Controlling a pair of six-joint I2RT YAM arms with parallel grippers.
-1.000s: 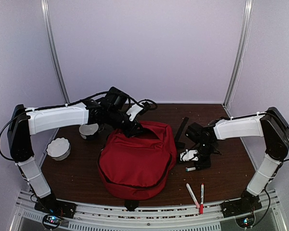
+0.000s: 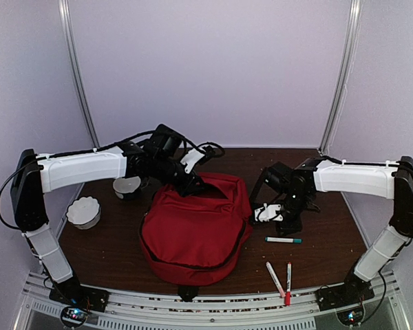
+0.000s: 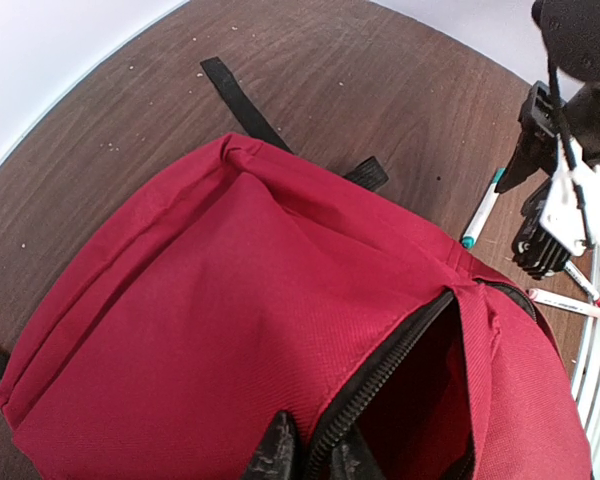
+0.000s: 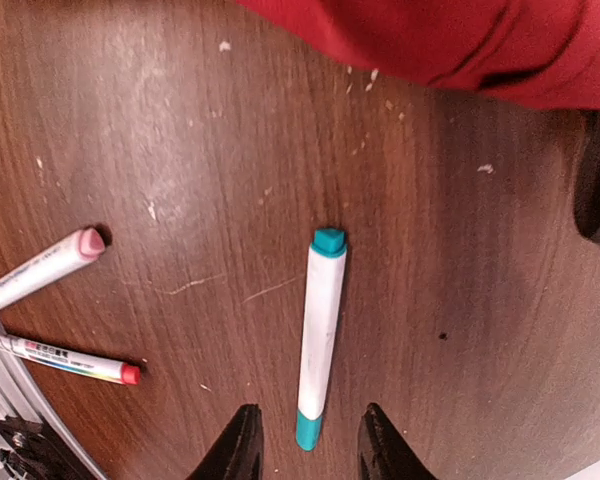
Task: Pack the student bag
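Observation:
A red bag (image 2: 193, 237) lies in the middle of the table, its mouth partly gaping at the far end. My left gripper is at that mouth, and the zipper edge (image 3: 380, 362) runs between its fingers; whether they press on it is hard to make out. In the right wrist view a white marker with teal ends (image 4: 320, 325) lies on the table. My right gripper is open above it, its fingertips on either side of the marker's lower end, with nothing held. Two red-ended markers (image 2: 275, 278) (image 2: 288, 283) lie near the front edge.
A white scalloped container (image 2: 84, 212) and a white round-topped container (image 2: 126, 186) stand left of the bag. Black straps (image 3: 245, 105) stretch over the table beside it. Free table lies to the right of the teal marker.
My right gripper was low over the teal marker a second ago, and has since moved up and a little to the left. The left arm and bag look unchanged.

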